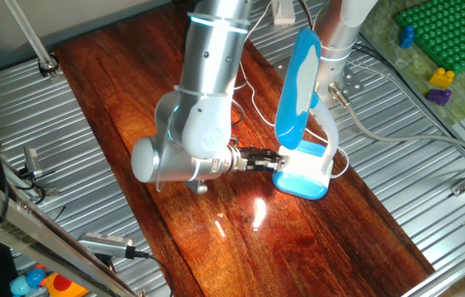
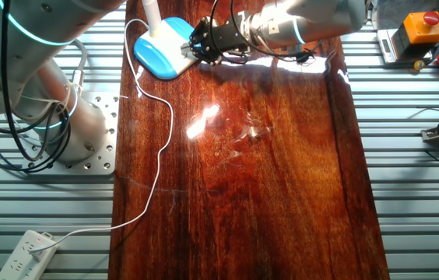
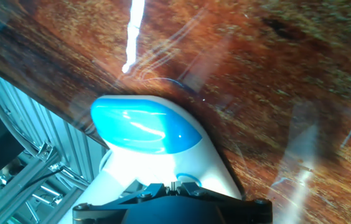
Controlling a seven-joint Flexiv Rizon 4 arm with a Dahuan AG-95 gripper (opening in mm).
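Observation:
A blue and white desk lamp stands on the wooden table, its tilted head (image 1: 297,91) above its base (image 1: 301,185). The head is out of frame in exterior view 2, where the base (image 2: 154,59) and lower stem show. My gripper (image 1: 279,161) reaches the base from the side, fingertips at its white part. In the wrist view the gripper looks shut, tips together, with nothing visible between them. Close by its tips, a blue-ringed round spot (image 3: 188,177) on the base is partly covered. Whether the tips touch the base I cannot tell.
A white cable (image 2: 159,155) runs from the lamp along the table's edge to a power strip (image 2: 23,257). My arm's base (image 2: 71,128) stands beside the table. Most of the wooden tabletop (image 2: 243,202) is clear.

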